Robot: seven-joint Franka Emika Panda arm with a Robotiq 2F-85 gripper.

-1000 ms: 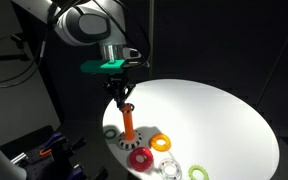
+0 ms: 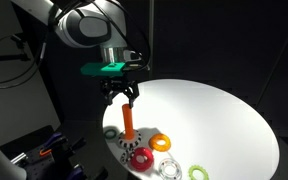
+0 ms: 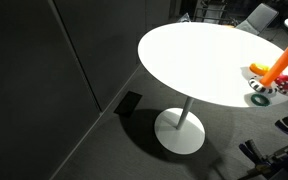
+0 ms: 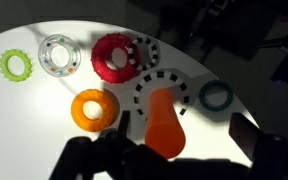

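Note:
My gripper (image 2: 120, 97) is open above the upright orange peg (image 2: 128, 122), its two fingers spread to either side of the peg's top. In the wrist view the orange peg (image 4: 164, 128) rises between the spread fingers and touches neither visibly. A black-and-white dotted ring (image 4: 143, 99) lies around the peg's foot. Beside it is a red ring (image 4: 109, 57), with another dotted piece partly next to it. The orange ring (image 4: 94, 110), clear ring (image 4: 59, 55), light green ring (image 4: 15, 65) and dark green ring (image 4: 216, 96) lie loose on the table.
The round white table (image 2: 209, 115) is bare over its far side. Its edge runs close to the peg and the rings. A dark arm part and dark floor objects (image 2: 59, 145) show at the near left, off the table.
Earlier, the fingers stood close together at the peg's top, with a dark ring shape around it. Now they are spread apart, and that shape is gone from the upper peg.

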